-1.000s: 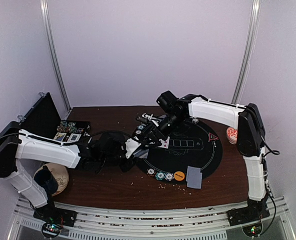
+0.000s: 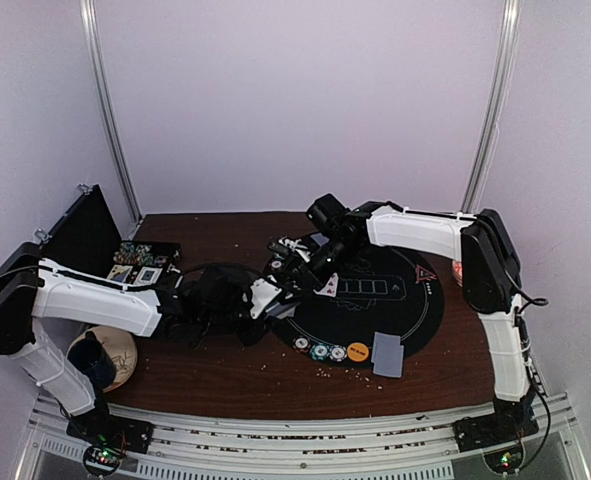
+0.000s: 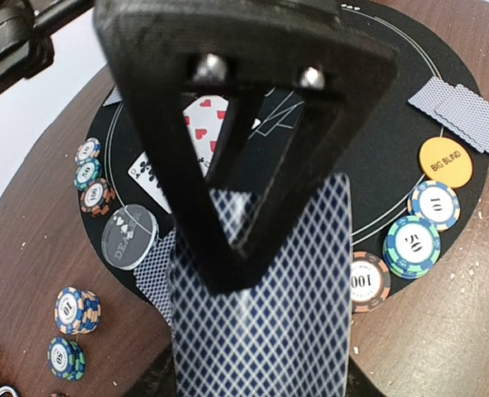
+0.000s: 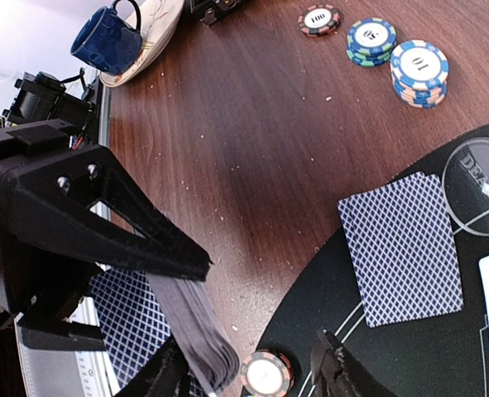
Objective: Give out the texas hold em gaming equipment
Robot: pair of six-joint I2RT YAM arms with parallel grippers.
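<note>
My left gripper is shut on a blue-checked card deck. Above that deck, in the left wrist view, black fingers of my right gripper reach in; in the right wrist view, my right gripper has the deck's edge at one finger, and whether it grips cannot be told. The mat holds face-down cards near a dealer button, face-up cards, more face-down cards, chips and an orange big blind button.
An open case stands at the left, with a blue mug on a plate below it. Loose chip stacks lie on the wooden table beside the mat.
Over the last second the right arm has shifted left and slightly down toward the deck in my left gripper. The left arm looks still.
</note>
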